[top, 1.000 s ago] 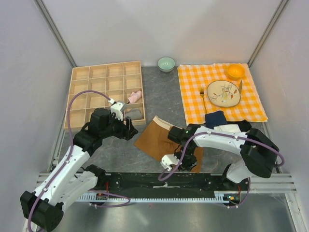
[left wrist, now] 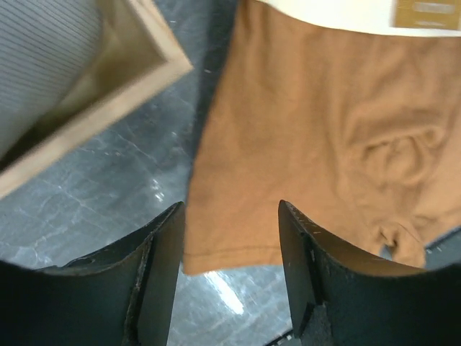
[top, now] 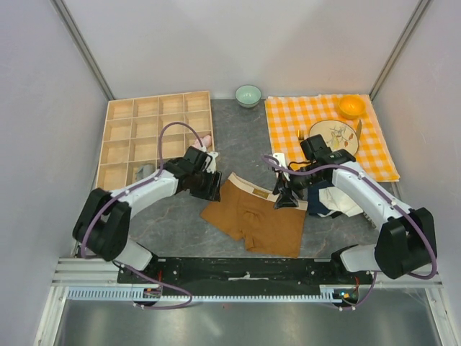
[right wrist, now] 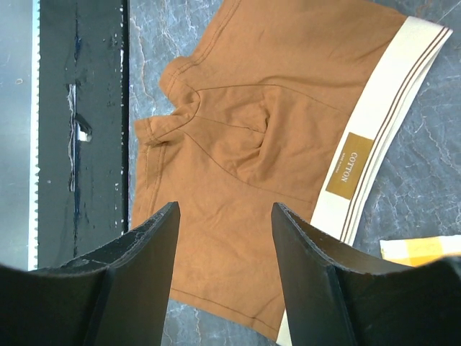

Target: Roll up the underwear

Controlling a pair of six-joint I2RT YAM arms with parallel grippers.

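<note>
Brown underwear [top: 283,229] with a cream waistband lies spread flat on the grey table, its waistband toward the back. A gold label [right wrist: 350,166] reading "COTTON" marks the band in the right wrist view. Over the left leg part of the underwear hovers my left gripper, its fingers apart with no cloth between them. My right gripper is above the right part close to the waistband, fingers also parted and empty. In the top view the arms cover portions of the band.
A wooden compartment box [top: 146,122] stands at the left, its corner close to my left gripper. An orange checked cloth [top: 282,126] with a plate [top: 333,135] lies back right. Folded garments [top: 341,200] sit right of the underwear. A green bowl [top: 248,95] is behind.
My left arm has reached right, from beside the box to over the underwear's left side. The right gripper has moved from the front edge back toward the waistband. The underwear lies unchanged.
</note>
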